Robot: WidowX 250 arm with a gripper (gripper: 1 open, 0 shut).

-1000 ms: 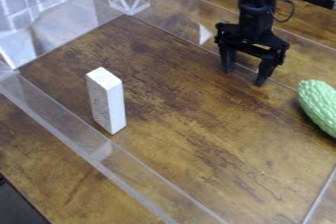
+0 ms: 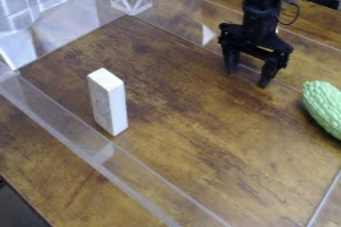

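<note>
My black gripper (image 2: 253, 64) hangs at the upper right of the camera view, low over the wooden surface at the back of the clear-walled area. Its fingers point down; they are apart, with nothing between them. A white upright block (image 2: 108, 103) stands at the left middle. A green textured object (image 2: 324, 108), like a vegetable, lies at the right edge, partly out of frame, to the front right of the gripper.
Clear plastic walls (image 2: 74, 112) border the wooden floor (image 2: 193, 156). A pale patterned cloth (image 2: 40, 12) is at the top left. The middle and front of the floor are bare.
</note>
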